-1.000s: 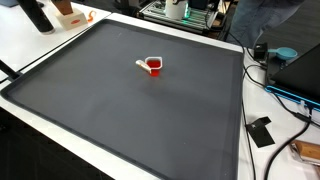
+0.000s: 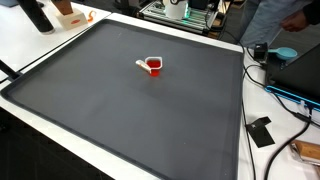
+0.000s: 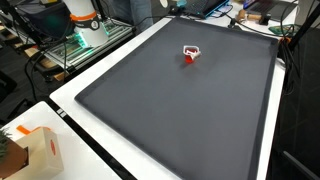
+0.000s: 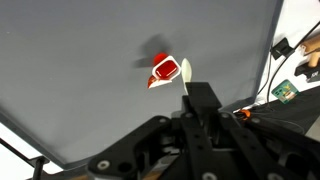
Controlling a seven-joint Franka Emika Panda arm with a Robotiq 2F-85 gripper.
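Note:
A small red and white piece [image 2: 154,65] sits on the dark grey board, towards its far side. In the wrist view its red middle [image 4: 164,70] shows inside a white edge, with more red at one side. Close beside it lies a short white stick [image 4: 186,70], also seen as a pale sliver [image 2: 143,66] in exterior view 1. My gripper appears in the wrist view only, over the board. Its dark fingers look shut, and whether anything is between them is hidden.
The rest of the grey board [image 2: 130,110] is clear. Its pale table edge [image 2: 254,120] carries a black flat item [image 2: 260,131] and cables. Further off lie a green item [image 4: 285,90] and brown pieces [image 4: 312,44].

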